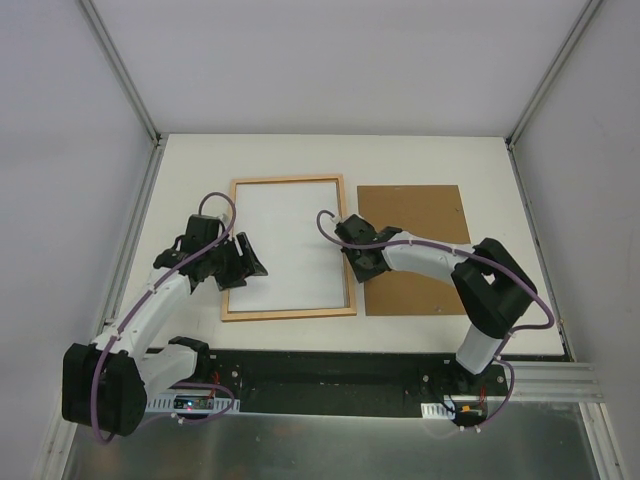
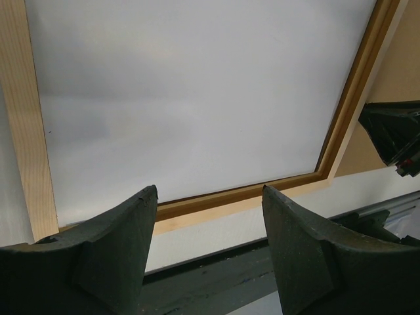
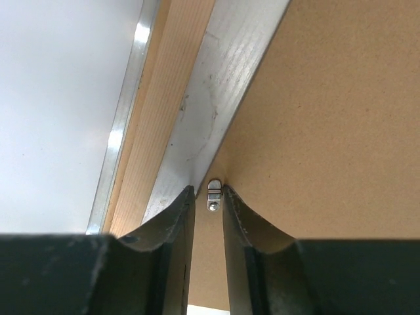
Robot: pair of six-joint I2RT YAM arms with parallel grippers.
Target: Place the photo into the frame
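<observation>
The light wooden frame [image 1: 349, 200] lies flat left of centre on the table, a plain white sheet or pane [image 1: 290, 220] filling its inside. I cannot tell whether that is the photo. To its right lies a brown backboard [image 1: 440, 210], bearing a small metal tab [image 3: 214, 195] near its left edge. My right gripper is at this tab, its fingers parted by a narrow gap. The tab shows in that gap, nearer the right finger; whether either finger touches it is unclear. Over the frame's lower left part my left gripper stands open and empty.
A narrow strip of white table [image 3: 210, 98] separates frame and backboard. Bare white table [image 1: 270, 155] runs behind both. At the front edge is a dark gap [image 1: 310, 370] between the arm bases.
</observation>
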